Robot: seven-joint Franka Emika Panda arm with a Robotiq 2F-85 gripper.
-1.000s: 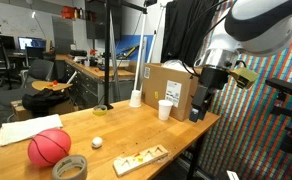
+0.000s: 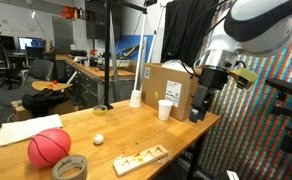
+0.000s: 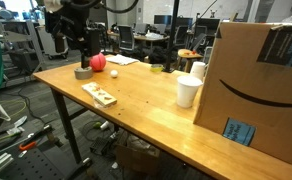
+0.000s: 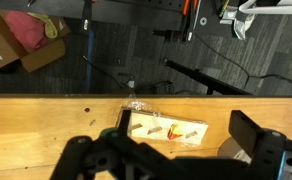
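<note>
In the wrist view my gripper is open, its two dark fingers wide apart and nothing held between them. Below it, along the table edge, lies a flat pale board (image 4: pixel 193 131) with small pieces on it. The same board (image 2: pixel 141 160) shows at the front of the table in exterior view 1. In exterior view 2 my arm hangs high at the upper left, above the far table end. A red ball (image 2: pixel 49 147), a roll of tape (image 2: pixel 70 167) and a small white ball (image 2: pixel 98 140) rest on the wooden table (image 2: pixel 121 125).
A white cup (image 3: pixel 188 92) stands near the big cardboard box (image 3: pixel 256 90) at the table's other end. Further back are a yellow round item (image 3: pixel 156 68) and a white cloth (image 2: pixel 29 130). Much of the middle tabletop is clear.
</note>
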